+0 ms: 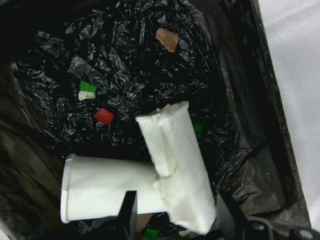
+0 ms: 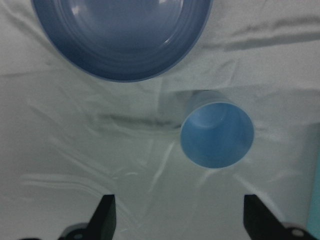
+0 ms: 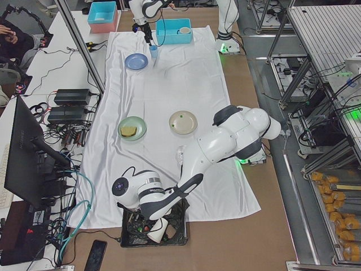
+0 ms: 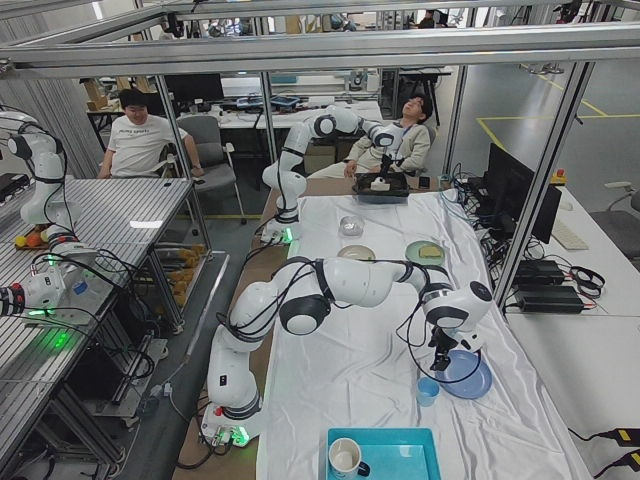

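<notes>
My left gripper is over the black-lined bin (image 3: pixel 130 240), open, its fingers apart. Below it a crumpled white piece (image 1: pixel 177 165), partly blurred, is above or on a white cup (image 1: pixel 100 187) lying sideways; contact cannot be told. Small coloured scraps, including a red one (image 1: pixel 104 116), lie on the liner. In the right wrist view my right gripper stands open above the cloth, near a blue cup (image 2: pixel 217 135) and a blue plate (image 2: pixel 125 70).
A green plate (image 3: pixel 138 135) holding a yellow item, a beige plate (image 3: pixel 183 117) and a clear container (image 4: pixel 351 226) are on the white cloth. A turquoise tray (image 4: pixel 400 450) with a mug stands at the far end. The cloth's middle holds the green and beige plates.
</notes>
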